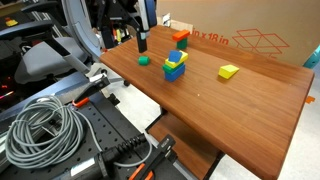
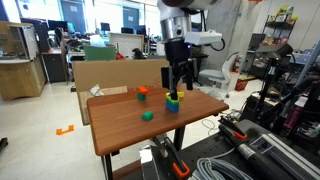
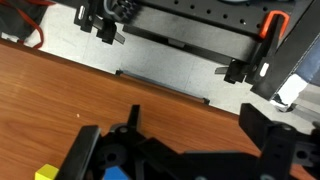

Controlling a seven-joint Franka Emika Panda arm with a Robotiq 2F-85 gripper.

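Note:
My gripper hangs above the table's left side in exterior view 1, its fingers wide apart and nothing between them. The wrist view shows the black fingers with a broad empty gap. To the right of and lower than the gripper in exterior view 1 stands a stack of a blue block, a green block, a yellow block and a smaller blue block. A small green piece lies left of the stack. Farther back, a red block sits on a green one. A yellow piece lies alone to the right.
The wooden table is clear at its front and right. A cardboard panel stands behind it. Past its near edge are a dark rail and a coiled grey cable. An orange object lies left of the table.

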